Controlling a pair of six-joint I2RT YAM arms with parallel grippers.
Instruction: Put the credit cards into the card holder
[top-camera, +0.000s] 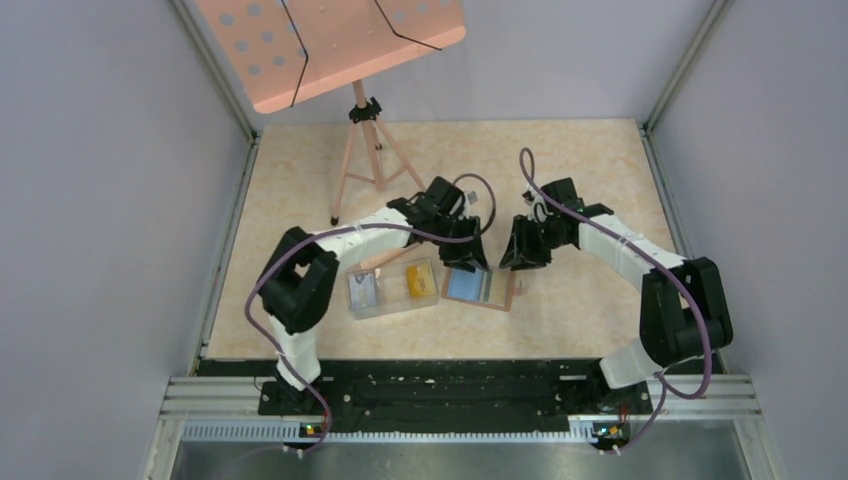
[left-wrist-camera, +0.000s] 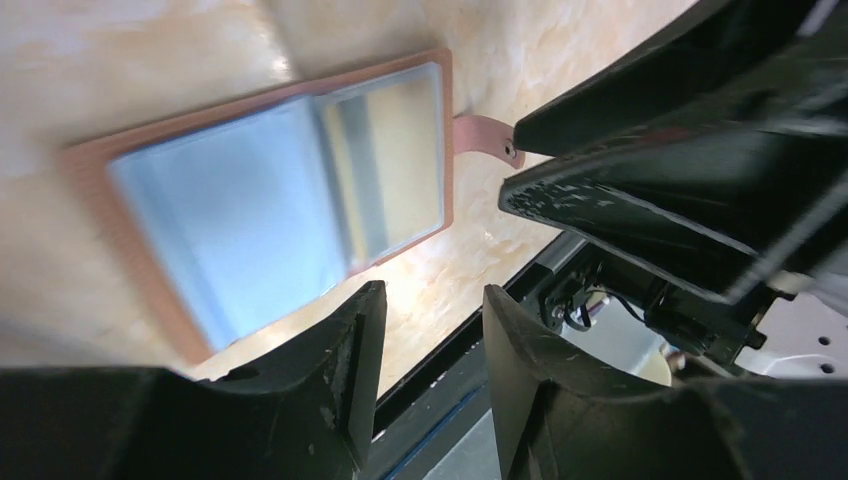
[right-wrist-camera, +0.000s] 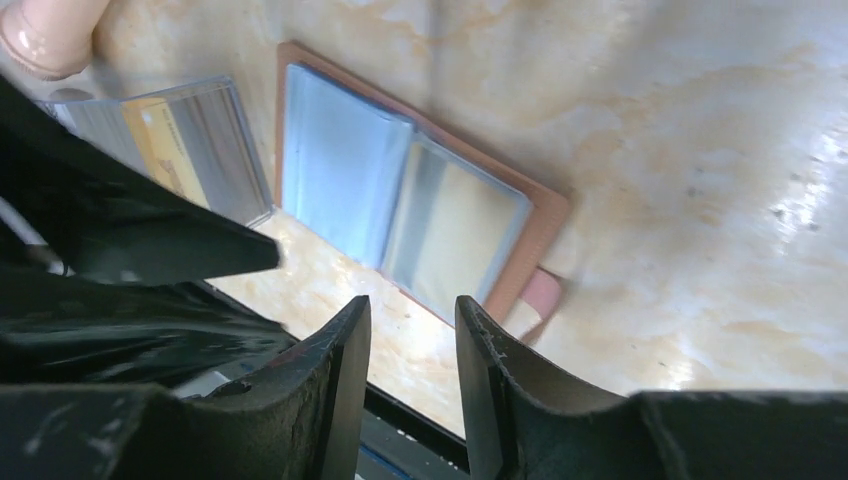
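The brown card holder (top-camera: 480, 305) lies open on the table. Its blue side (left-wrist-camera: 235, 205) is on the left, and a clear-edged pocket is on the right. A pale beige card (right-wrist-camera: 465, 232) with a greyish strip lies in that right pocket. Above the blue side hovers my left gripper, open, nothing between its fingers. Over the holder's far right corner, my right gripper has its fingers apart and empty. A clear container (top-camera: 393, 308) to the left holds a stack of yellow cards (top-camera: 421, 281) and a stack of bluish-white cards (top-camera: 362, 289).
A pink tab (left-wrist-camera: 485, 137) sticks out from the holder's right edge. Behind the left arm stands a pink tripod (top-camera: 372, 150). The grippers are close together above the holder. Bare table lies in front of and to the right of the holder.
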